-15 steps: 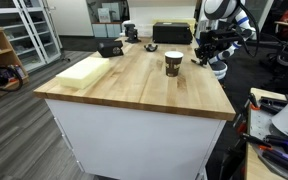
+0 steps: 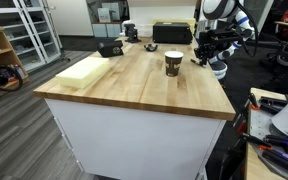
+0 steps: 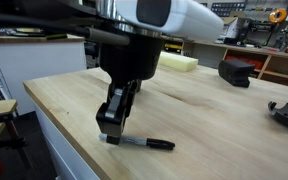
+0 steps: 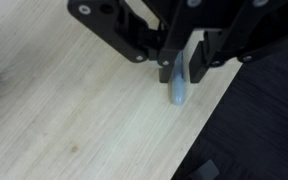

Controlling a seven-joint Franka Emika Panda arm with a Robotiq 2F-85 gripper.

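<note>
A dark marker (image 3: 149, 142) with a black cap and a grey barrel lies flat on the wooden tabletop (image 3: 199, 110). Over its grey end, my gripper (image 3: 111, 128) points down, fingertips close to the table. From the wrist view, the marker's pale grey end (image 4: 178, 92) shows between the two fingers of the gripper, which stand open with a narrow gap. The rest of the marker is hidden behind the gripper there. Exterior view 1 shows the gripper (image 2: 195, 62) small, at the table's far right edge.
A brown paper cup (image 2: 172, 64) stands near the table's right side, and a pale yellow block (image 2: 84, 72) lies at the left. Farther back are a black object (image 2: 110, 48) and a dark item (image 2: 151, 47). The table edge runs close beside the marker.
</note>
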